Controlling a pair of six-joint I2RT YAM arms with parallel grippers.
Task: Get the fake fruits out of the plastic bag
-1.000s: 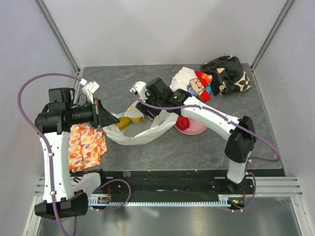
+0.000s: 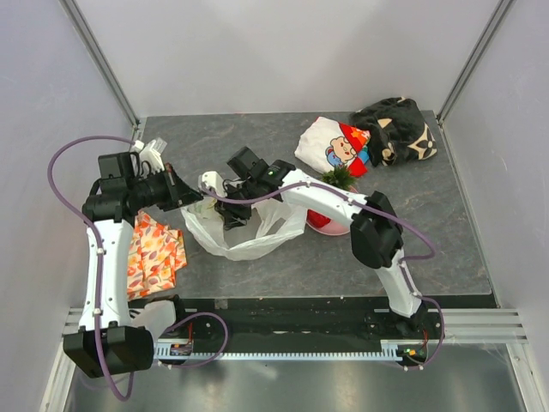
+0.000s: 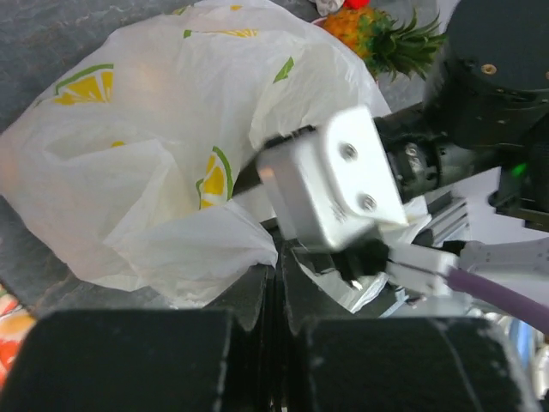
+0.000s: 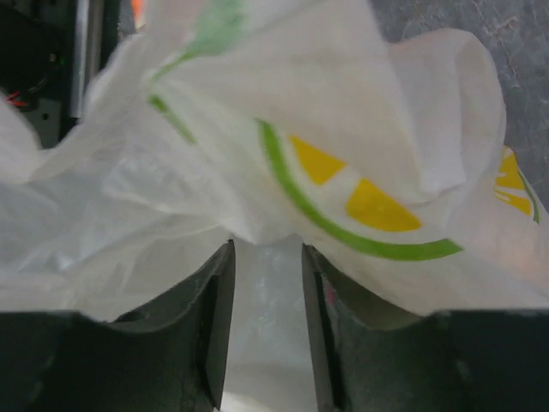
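The white plastic bag [image 2: 249, 249] lies in the middle of the table, its mouth spread toward the front. My left gripper is shut on a pinched corner of the bag. Over the bag's opening, my right gripper [image 2: 232, 221] points down with its fingers [image 4: 219, 296] apart; only bag film shows behind the gap. No fruit inside the bag can be made out clearly, as the right gripper and folds cover much of it. Outside, a red fruit [image 2: 317, 218] and a pineapple [image 3: 360, 34] sit at the pink plate [image 2: 336, 229].
An orange patterned cloth [image 2: 154, 257] lies at the left. At the back right are a white cartoon-print cloth [image 2: 330, 144] and a dark cloth [image 2: 395, 129]. Bare table [image 2: 412, 240] shows at the right. Both arms stand close together above the bag.
My right gripper has moved left and down over the bag's opening. Yellow shapes seen in the bag a second ago no longer show. The left gripper has shifted slightly, still at the bag's corner.
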